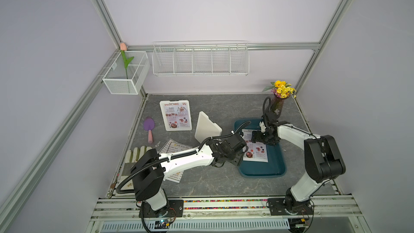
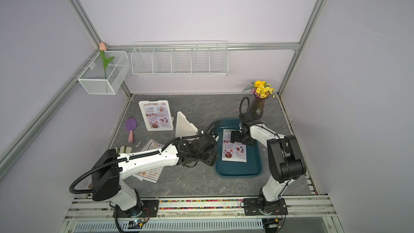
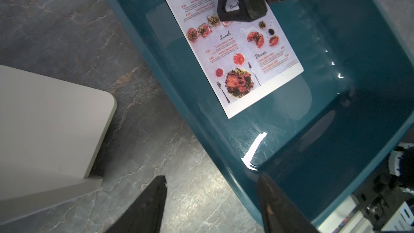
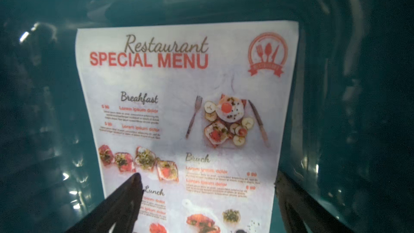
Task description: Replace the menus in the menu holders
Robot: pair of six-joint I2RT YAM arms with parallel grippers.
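The special menu sheet lies flat in the teal tray. Over it, my right gripper stands open, its fingers showing on both sides of the sheet with nothing held. My left gripper hangs open above the tray's left rim and the counter, also empty. One white menu holder at the back left carries a special menu. Beside it a second white holder is turned away, so its front is hidden. Two other menu sheets lie partly under my left arm.
A vase of flowers stands behind the tray, close to my right arm. At the left are a purple spatula and a striped item. Bare counter stretches along the back between the holders and the tray.
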